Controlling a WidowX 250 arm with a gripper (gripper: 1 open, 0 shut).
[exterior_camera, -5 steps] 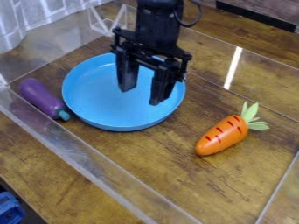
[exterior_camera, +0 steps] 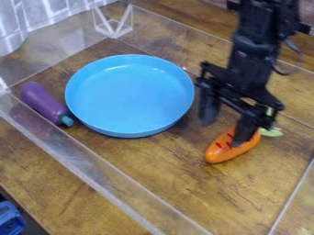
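Observation:
The black gripper (exterior_camera: pixel 233 119) hangs over the right side of the wooden table, blurred by motion, its fingers reaching down to just above and around the upper end of an orange carrot (exterior_camera: pixel 227 151) with green leaves. Whether it is open or shut, or touches the carrot, I cannot tell. A blue bowl (exterior_camera: pixel 128 92) lies left of the gripper, empty. A purple eggplant (exterior_camera: pixel 44 104) lies at the left, beside the bowl.
The wooden table (exterior_camera: pixel 135 184) is clear in front of the bowl and carrot. Clear walls edge the left side, and a blue object (exterior_camera: pixel 9 220) sits at the bottom-left corner.
The gripper has moved right and down, from over the bowl to over the carrot. The bowl, carrot and eggplant lie where they were.

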